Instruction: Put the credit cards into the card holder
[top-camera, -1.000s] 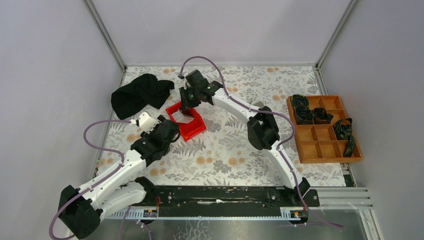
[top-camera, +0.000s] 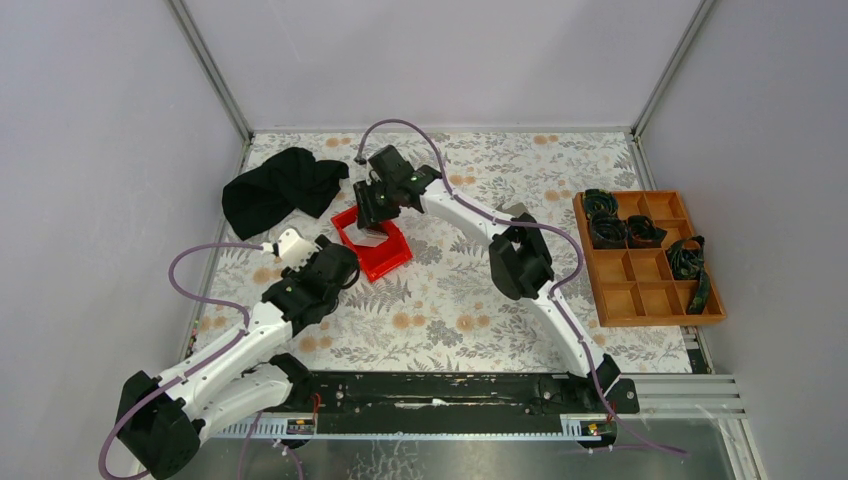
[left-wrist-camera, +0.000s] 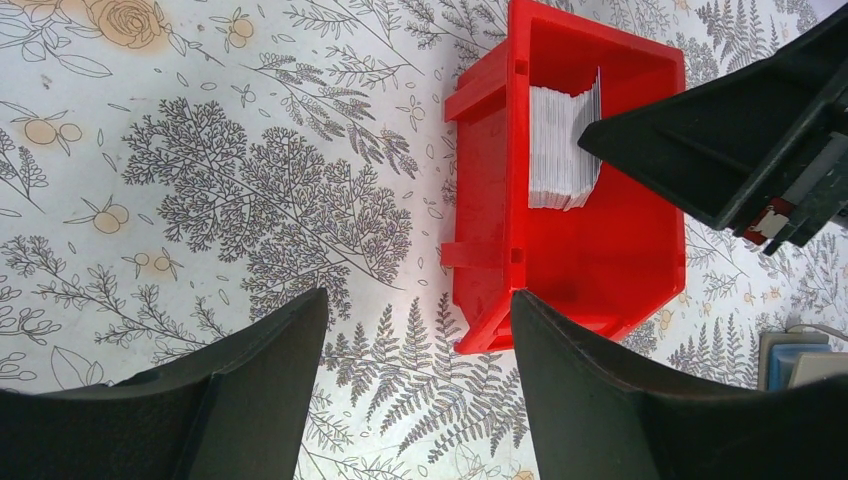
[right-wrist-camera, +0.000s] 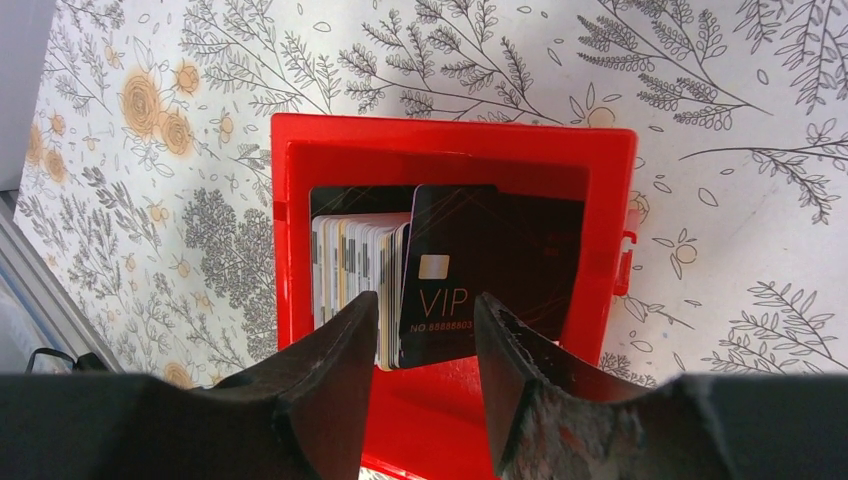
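Note:
A red open box (top-camera: 383, 262) stands left of the table's middle. Inside it, the right wrist view shows a row of pale-edged cards (right-wrist-camera: 350, 258) at one side. Against that row leans a black VIP card (right-wrist-camera: 440, 285), with other dark card surface behind it. Above the box my right gripper is open, its fingertips apart in front of the VIP card; contact cannot be made out. My left gripper stands open beside the box, nothing between its fingers. The left wrist view also has the right gripper's dark finger (left-wrist-camera: 690, 140) reaching into the box by the cards.
A black cloth (top-camera: 285, 188) lies at the back left. On the right sits a wooden compartment tray (top-camera: 640, 268) with coiled dark straps (top-camera: 686, 260). The table's front middle is free.
My right gripper has moved slightly left and down in the top view over the box. The left arm and the box look still.

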